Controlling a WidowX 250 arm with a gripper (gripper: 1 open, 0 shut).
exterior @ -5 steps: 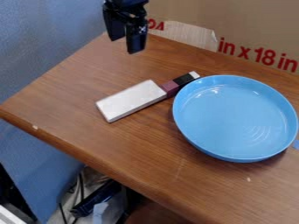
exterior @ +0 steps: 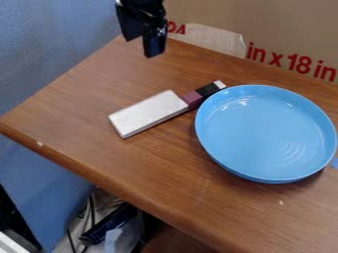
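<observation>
My black gripper [exterior: 141, 36] hangs at the top of the view, above the far left part of the wooden table, its upper part cut off by the frame. Its fingers are dark and small; whether they are open or shut is unclear. Below it to the right lies a silver bar [exterior: 148, 114], and a dark maroon and black object [exterior: 199, 94] with a light tip continues from its upper right end. A light blue plate [exterior: 264, 133] rests on the right side of the table, beside these.
The wooden table [exterior: 93, 119] has free room on its left and near parts. A cardboard panel [exterior: 264, 30] with red lettering stands behind it. Past the left edge are a blue surface and, lower down, bags and cables.
My gripper has shifted very slightly at the top of the view. The objects on the table are where they were.
</observation>
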